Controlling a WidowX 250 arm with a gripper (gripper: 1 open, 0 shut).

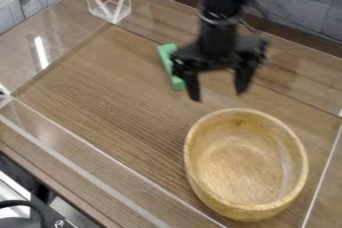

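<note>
The dark gripper [198, 72] is raised away from the bowl, over the table beside a green block [171, 60], with fingers spread open and blurred by motion. The block lies partly behind it; whether the fingers touch it cannot be told. A large pale yellow bowl [245, 162] stands at the lower right, empty.
A clear plastic object [111, 7] stands at the upper left. The wooden table [94, 112] is bare on the left and centre. A dark cable runs along the lower left edge.
</note>
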